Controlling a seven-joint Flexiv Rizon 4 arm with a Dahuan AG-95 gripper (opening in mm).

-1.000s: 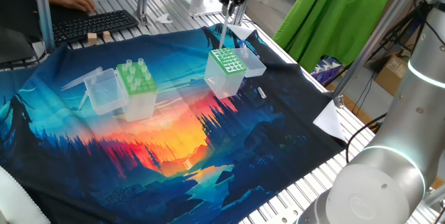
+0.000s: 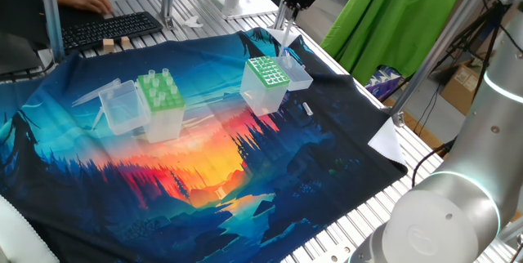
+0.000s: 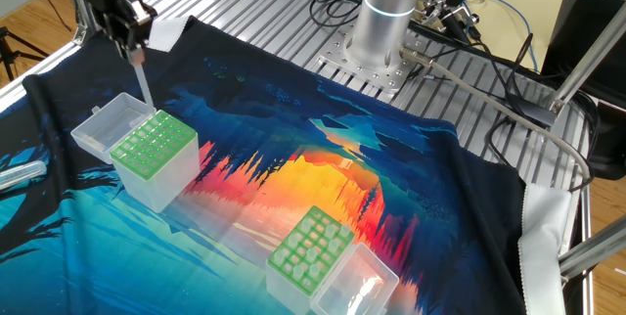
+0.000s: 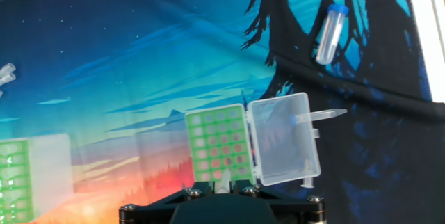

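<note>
My gripper [image 2: 291, 10] hangs above the far right of the cloth, shut on a long, clear, slender tube [image 2: 288, 36] that points down. In exterior view 2 the same tube [image 3: 145, 84] slants down to the back edge of a green-topped rack box [image 3: 155, 147], beside its open clear lid [image 3: 110, 124]; whether it touches cannot be told. In the wrist view the green grid [image 4: 219, 144] lies just ahead of the fingers, with the clear lid [image 4: 284, 139] to its right. A second green-topped box [image 2: 161, 91] holds several upright clear tubes.
A blue-capped tube [image 4: 332, 35] lies on the dark cloth. A clear tip [image 4: 327, 114] shows at the lid's right side. A keyboard [image 2: 110, 30] and a person's hand [image 2: 88, 0] are at the back left. The cloth's middle is clear.
My gripper and the slender tube have moved right in exterior view 1, from over the box's back left corner toward its open lid. Both boxes have stayed in place.
</note>
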